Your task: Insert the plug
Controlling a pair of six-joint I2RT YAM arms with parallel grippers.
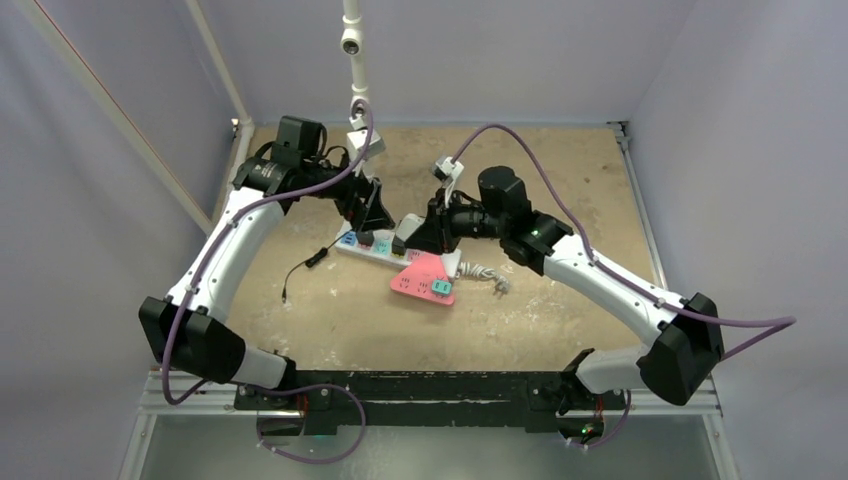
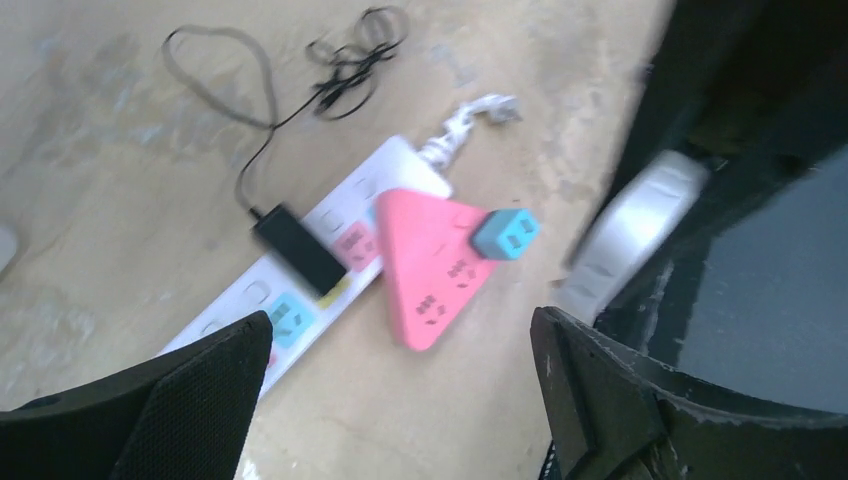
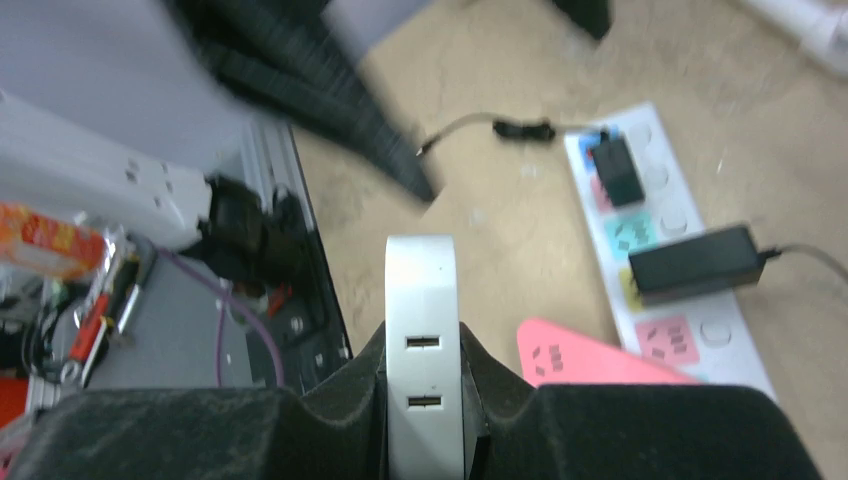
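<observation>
My right gripper is shut on a white plug, its two slots facing the wrist camera; the plug also shows blurred in the left wrist view [image 2: 630, 230]. My left gripper hangs open beside it, nothing between its fingers. Below lie a white power strip [image 3: 610, 230] with coloured sockets and two black adapters [image 3: 690, 262], and a pink triangular power strip [image 2: 430, 290] with a teal cube plug [image 2: 508, 232] on it.
A black cable [image 2: 350, 70] and the white strip's coiled cord [image 1: 480, 275] lie on the board. The board's front and right parts are mostly clear.
</observation>
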